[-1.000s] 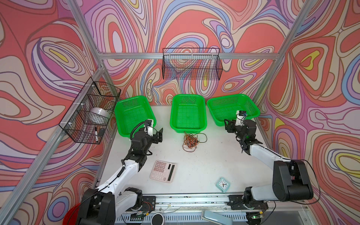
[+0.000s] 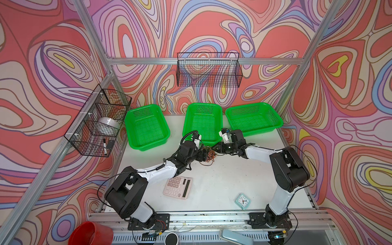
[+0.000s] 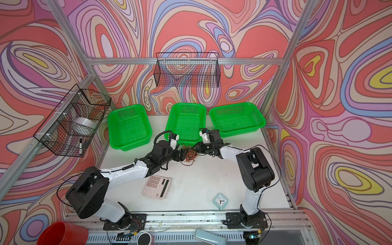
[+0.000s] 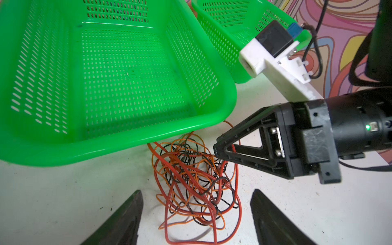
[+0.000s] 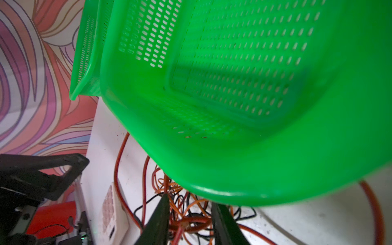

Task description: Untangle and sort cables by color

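A tangle of red, orange and black cables (image 4: 192,175) lies on the white table, against the front of the middle green basket (image 4: 122,140). My left gripper is open, its fingers (image 4: 122,220) spread wide with the tangle showing between and beyond them. From the other side my right gripper reaches to the tangle's upper right edge. Its fingers (image 5: 160,222) stand part open, narrower than the left ones, with red cable (image 5: 196,222) visible between them. Whether they touch it I cannot tell. The basket's rim hides part of the cables in the right wrist view.
Green baskets stand at left (image 2: 147,143) and right (image 2: 255,132). A pink calculator (image 2: 178,187) lies front left and a small clock (image 2: 242,201) front right. The front middle of the table is clear. Both grippers are close together.
Both arms have come inward from the sides to the cable tangle, the left moving right and the right moving left. The middle basket has shifted slightly left.
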